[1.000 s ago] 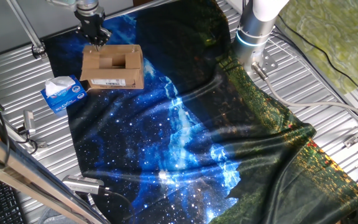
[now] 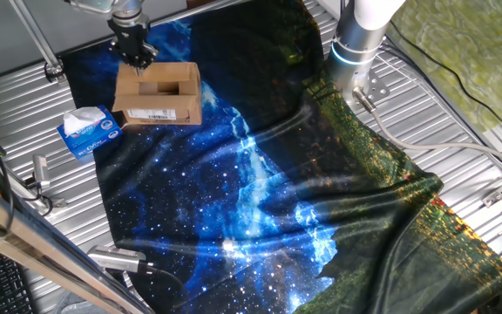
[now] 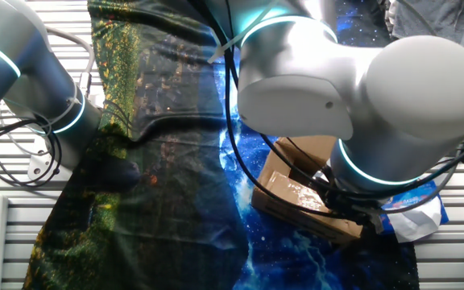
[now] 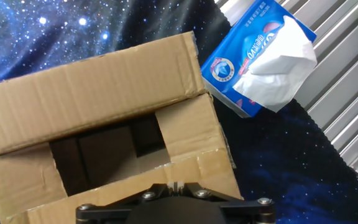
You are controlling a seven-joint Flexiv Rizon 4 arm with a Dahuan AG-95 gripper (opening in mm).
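An open cardboard box (image 2: 157,103) stands at the far left of the cloth, its top flaps folded partly over a dark opening. The same box (image 4: 98,84) fills the left of the wrist view; the part of its inside that shows looks empty, though deep shadow hides some of it. My gripper (image 2: 139,68) hangs above the box's back edge in exterior view 1. From the wrist, the gripper overlaps the box's near flap, its fingertips close together and nothing visible between them. In exterior view 2 the arm covers part of the box (image 3: 298,193).
Close beside the box is a blue tissue box (image 2: 90,133) with a white tissue sticking up. A rumpled galaxy-print cloth (image 2: 207,201) covers most of the table, largely bare. Metal posts and a charger-like block (image 2: 116,258) line the left side. The arm base (image 2: 353,65) is at back right.
In exterior view 1 my gripper has shifted slightly to the right over the box's back edge. The box and the tissue box have stayed in place.
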